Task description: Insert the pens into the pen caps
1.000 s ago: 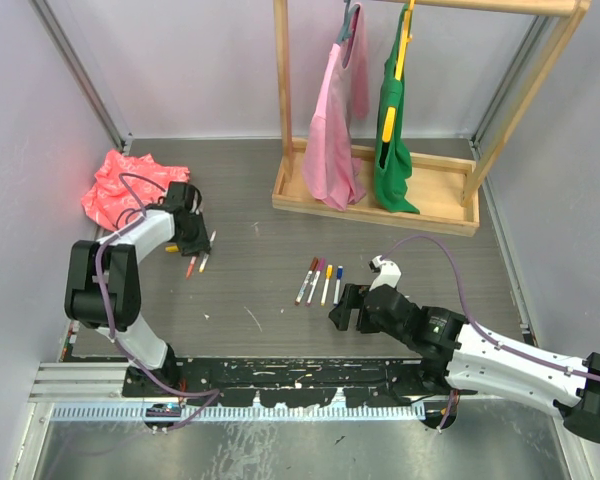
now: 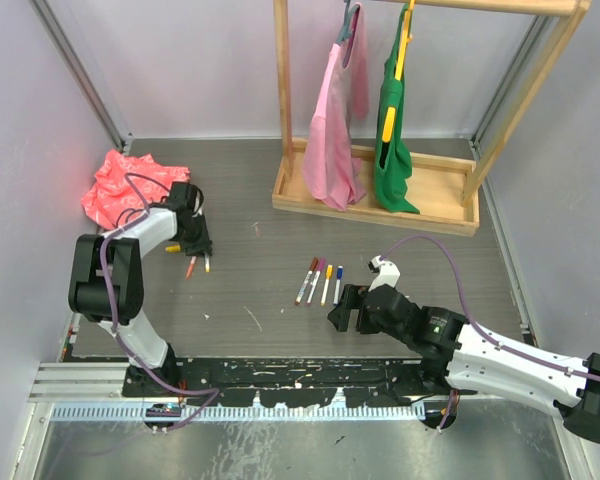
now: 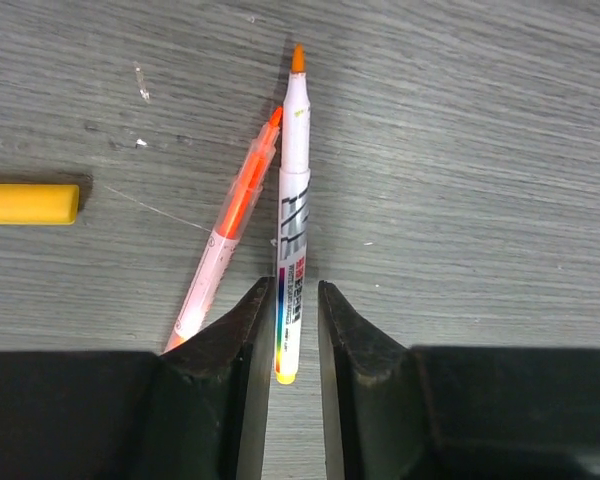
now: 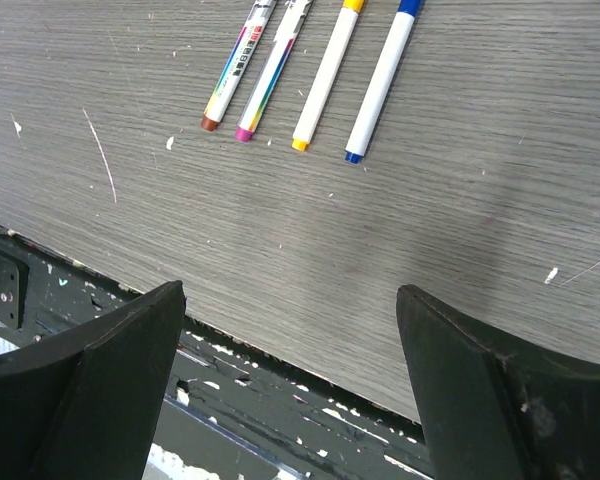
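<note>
Uncapped pens lie on the left of the table: a white orange-tipped pen (image 3: 292,230) and a pink-orange pen (image 3: 211,276) beside it, with a yellow item (image 3: 25,204) to their left. My left gripper hangs over them with its fingers a short gap apart around the white pen's lower half; whether it grasps the pen is unclear. My right gripper stands open and empty below a row of markers: brown (image 4: 231,75), magenta (image 4: 267,85), yellow (image 4: 322,85) and blue (image 4: 378,95) ended.
A red plastic bag (image 2: 120,185) lies behind the left arm. A wooden rack (image 2: 445,212) with pink and green garments stands at the back right. Bare table lies between the pen groups.
The left arm has shifted slightly. The right arm is unchanged.
</note>
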